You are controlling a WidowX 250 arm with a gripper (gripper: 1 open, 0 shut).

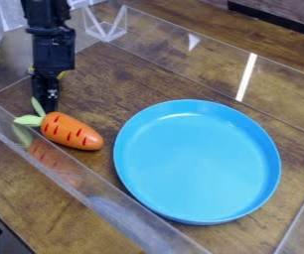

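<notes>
My black gripper [49, 97] reaches down at the upper left, its tip low behind the leafy end of an orange toy carrot [70, 130]; it looks shut, and nothing shows held in it. The carrot lies on the wooden surface along the clear front wall, green leaves toward the left. A blue plate [196, 159] lies to the right of the carrot. A small yellow item, mostly hidden, shows behind the gripper.
Clear plastic walls border the wooden work surface [182, 69] at the left, front and right. The wood behind the plate is free.
</notes>
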